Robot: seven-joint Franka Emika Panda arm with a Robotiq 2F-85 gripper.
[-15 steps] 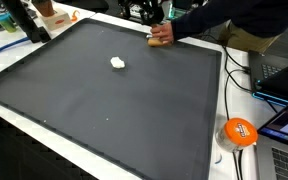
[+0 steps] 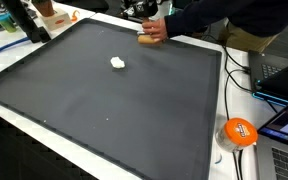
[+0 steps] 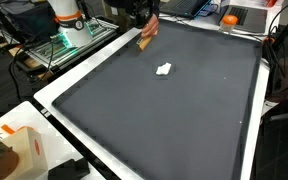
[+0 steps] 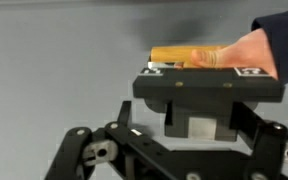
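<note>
In the wrist view an orange cylinder (image 4: 179, 54) is held by a person's hand (image 4: 242, 55), just beyond a black bar-like block (image 4: 209, 84). My gripper is open, its fingers spread on either side of this block. Whether the fingers touch the block, I cannot tell. The hand and the orange piece (image 3: 144, 42) are near the far left edge of the table in exterior view 2. A small white crumpled item (image 2: 117, 62) lies alone on the dark tabletop (image 2: 104, 110).
An orange-topped round container (image 2: 237, 134) stands beside a laptop (image 2: 282, 160) at the right edge. Cables run along that side. Most of the dark table is bare, with boxes and other clutter beyond its far left corner.
The hand and the orange cylinder have shifted slightly at the table's far edge. The white item has stayed in place.
</note>
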